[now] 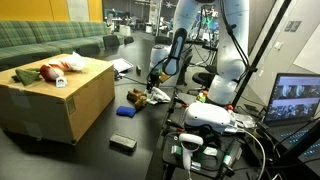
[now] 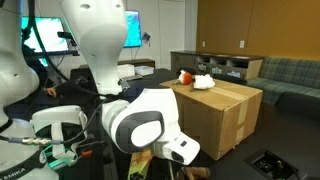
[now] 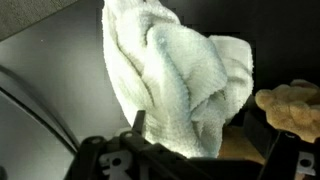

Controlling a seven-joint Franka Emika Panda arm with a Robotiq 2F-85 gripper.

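Observation:
A crumpled white towel (image 3: 180, 75) fills the middle of the wrist view. It also shows as a white cloth (image 1: 165, 92) on the dark table in exterior view 1. My gripper stands open above it, one finger (image 3: 92, 158) at lower left and the other (image 3: 290, 155) at lower right, with towel visible beneath the gap. Beside the towel lies a brown plush toy (image 3: 292, 108), close to the right finger. In exterior view 2 the arm's white link mostly hides the gripper and what is below it.
A large cardboard box (image 1: 85, 108) stands to the left, with a white cloth (image 1: 73, 61) and a red item (image 1: 48, 72) on top. A blue object (image 1: 124, 110) and a grey block (image 1: 123, 142) lie on the table. Bare tabletop surrounds them.

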